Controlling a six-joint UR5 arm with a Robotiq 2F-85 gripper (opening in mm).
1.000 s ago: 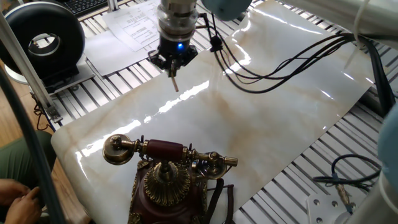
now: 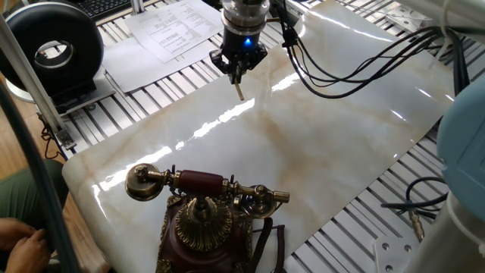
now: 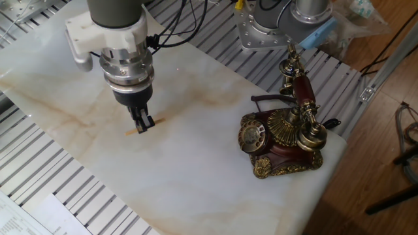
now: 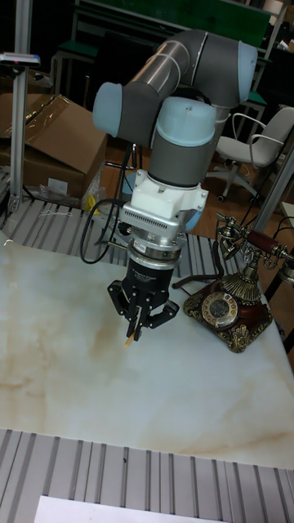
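Note:
A thin, light wooden stick is pinched in my gripper, which is shut on it; an end sticks out on each side of the fingers in exterior view 2. In exterior view 1 the stick slants down from the fingertips, clear of the phone. From the front, in exterior view 3, the gripper points downward over the marbled sheet, and only a short bit of the stick shows. How far the stick is above the sheet I cannot tell.
An antique red and brass telephone stands on the sheet, well apart from the gripper. Paper sheets lie beside the marbled surface, near a black ring-shaped device. Black cables hang by the arm. Much of the sheet is bare.
In exterior view 1 my gripper has moved right and slightly up the picture with the stick. The arm's cables shifted along; the telephone stayed put.

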